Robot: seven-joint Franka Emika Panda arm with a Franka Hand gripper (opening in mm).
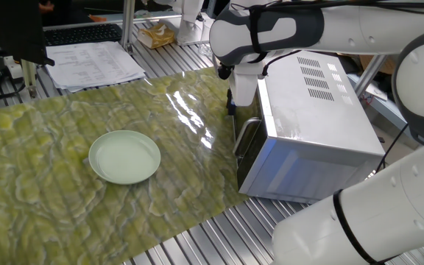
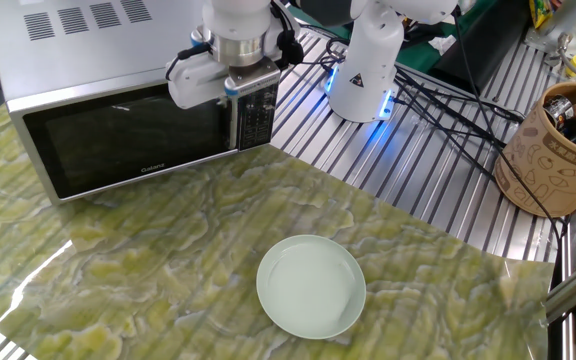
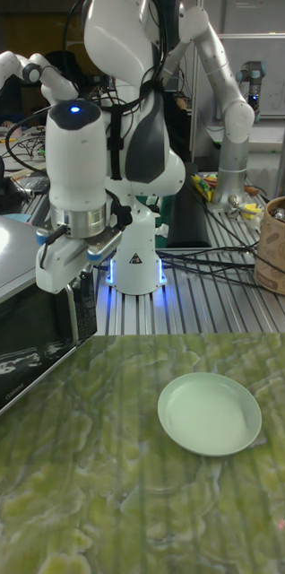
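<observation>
My gripper (image 1: 231, 105) hangs in front of the silver microwave (image 1: 322, 129), close to the door handle (image 1: 247, 138). Its dark fingers look drawn together into a single narrow shape, with nothing visible between them; they appear just past the handle, not around it. Whether they touch the door is unclear. In the second exterior view the gripper body covers the top of the handle (image 2: 235, 122), hiding the fingertips. The microwave's dark door (image 2: 133, 135) is closed. A pale green plate (image 2: 311, 287), empty, lies on the green marbled mat (image 2: 168, 235).
Papers (image 1: 94, 65) and a keyboard (image 1: 83, 34) lie beyond the mat. A patterned brown bucket (image 2: 548, 155) filled with items stands by the robot's base (image 2: 366, 75), with cables around. Mat space around the plate is clear.
</observation>
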